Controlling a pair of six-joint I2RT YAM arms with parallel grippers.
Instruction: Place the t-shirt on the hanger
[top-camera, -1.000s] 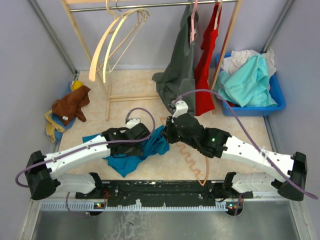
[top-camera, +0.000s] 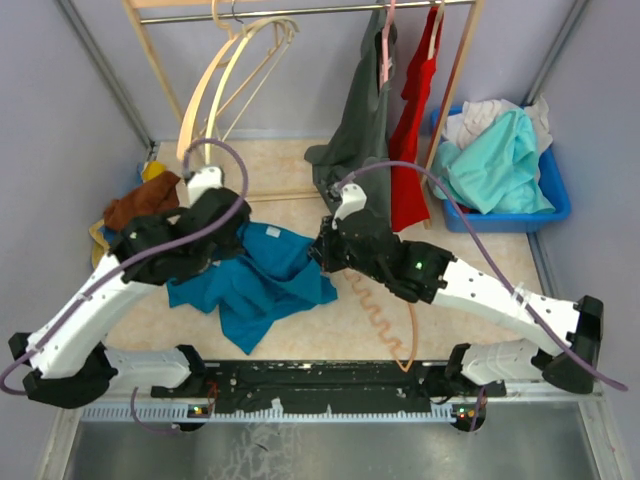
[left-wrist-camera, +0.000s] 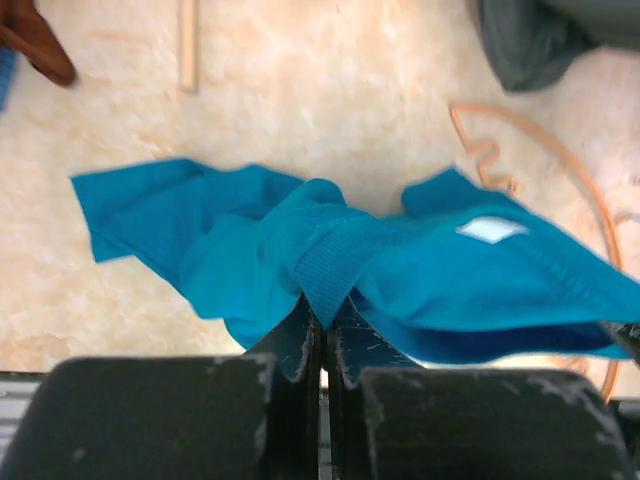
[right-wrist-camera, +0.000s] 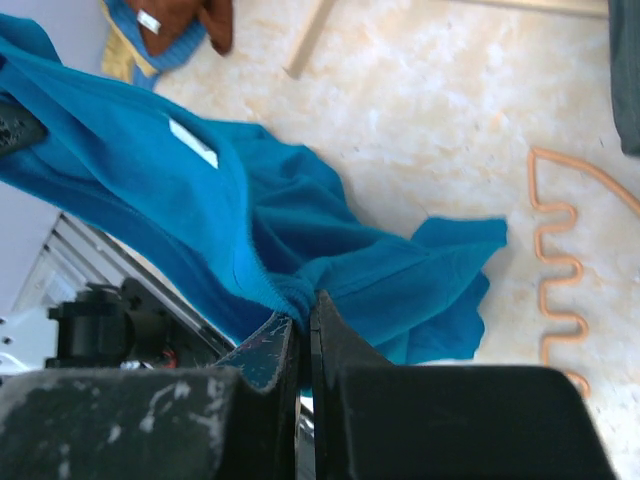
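A teal t-shirt (top-camera: 265, 295) is stretched between my two grippers, its lower part hanging towards the floor and its white label showing. In the left wrist view, my left gripper is shut on a gathered bit of the cloth. My right gripper pinches another bunched spot, its fingers closed on the fabric in the right wrist view. Pale wooden hangers (top-camera: 200, 95), bare of clothing, hang on the rail at the upper left. The left fingertips are hidden beneath the arm in the top view.
A grey garment (top-camera: 355, 130) and a red one (top-camera: 412, 130) hang on the rail's right side. The blue bin (top-camera: 558, 195) holds light cloths at far right. Brown cloth (top-camera: 150, 200) lies on the left. An orange hanger-like outline (top-camera: 375, 315) marks the floor.
My left gripper has risen and moved left and back, drawing the shirt wider. The right gripper has shifted slightly to the left. The hangers have not moved.
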